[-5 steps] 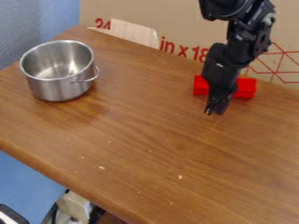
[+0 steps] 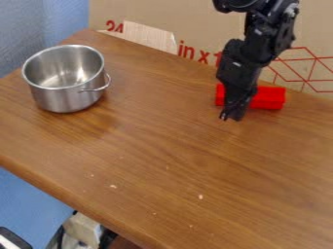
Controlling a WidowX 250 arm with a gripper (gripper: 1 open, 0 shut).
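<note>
My black gripper [image 2: 232,114] points down at the right side of the wooden table, its fingertips low over the tabletop in front of a red object [image 2: 268,97], which it partly hides. The fingers look shut, with nothing visible between them. A steel pot [image 2: 65,83] with side handles stands at the back left of the table.
A cardboard panel [image 2: 196,24] with red print and a white piece [image 2: 147,36] stand along the back edge. The middle and front of the table are clear. The table's left edge runs down beside a blue surface [image 2: 26,170].
My gripper has moved slightly left and up, toward the back of the table. The red object and the pot show little or no change.
</note>
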